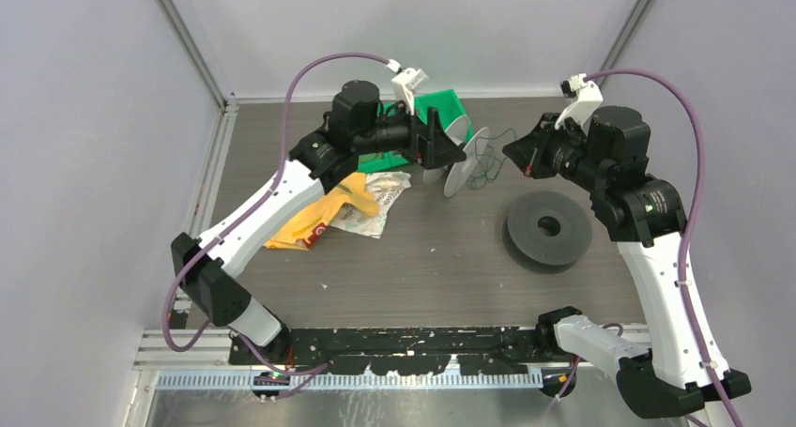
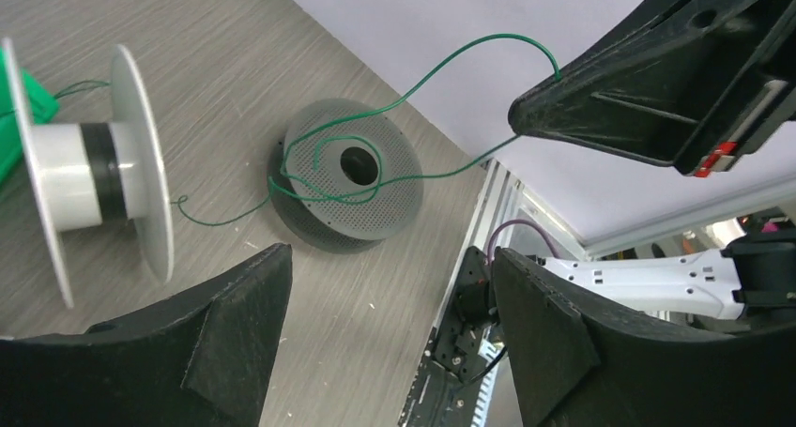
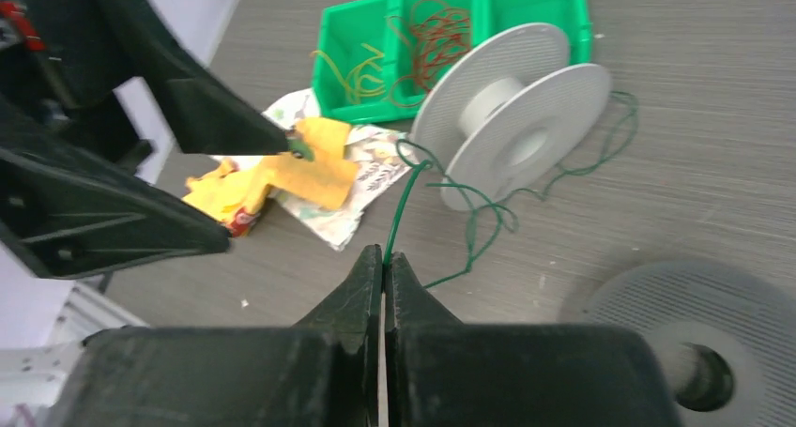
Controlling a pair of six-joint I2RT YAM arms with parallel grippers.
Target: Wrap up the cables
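The green cable (image 3: 400, 206) is pinched in the tips of my right gripper, which is shut on it and raised above the table. From there the cable loops loosely in the air and runs back to the white spool (image 3: 537, 134). My left gripper stands open, its two fingers wide apart with nothing between them. From the top it appears just left of the spool, partly over the green tray (image 1: 441, 102). Left of that gripper's fingers, the left wrist view shows the spool with a black band around its core.
A grey spool (image 1: 569, 243) lies flat on the right side of the table. Yellow gloves (image 1: 310, 217) and a white bag (image 1: 361, 222) lie at the left. Red and yellow cables fill parts of the tray. The front middle of the table is clear.
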